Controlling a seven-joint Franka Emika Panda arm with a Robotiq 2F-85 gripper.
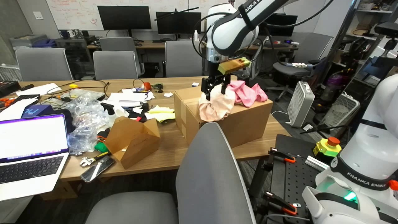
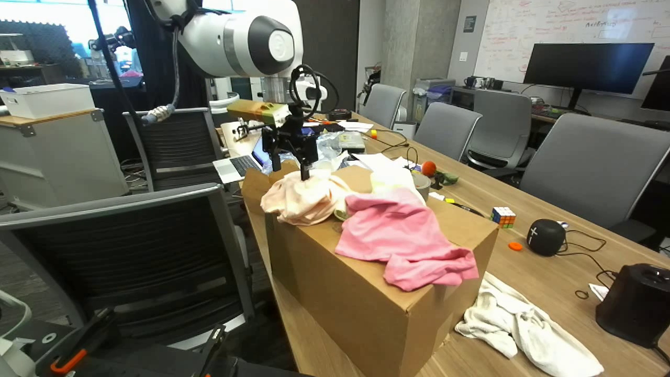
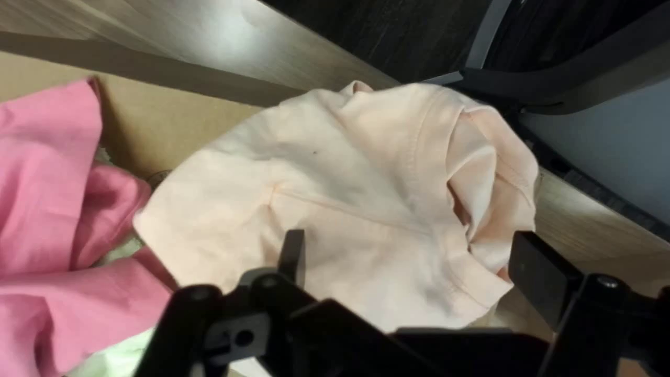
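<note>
A crumpled peach cloth lies on top of the cardboard box, draping over its edge. My gripper is right over this cloth with its fingers pointing down. In the wrist view the peach cloth fills the space below and between the spread fingers; the fingers are open and grip nothing. Beside it on the box rests a pink cloth, partly hanging over the side. Pale cloth also shows behind the pink one. Whether the fingertips touch the peach cloth is hard to tell.
A white cloth lies on the table beside the box. An open brown carton, plastic wrap and a laptop crowd the table's other end. A grey chair stands close against the box's side.
</note>
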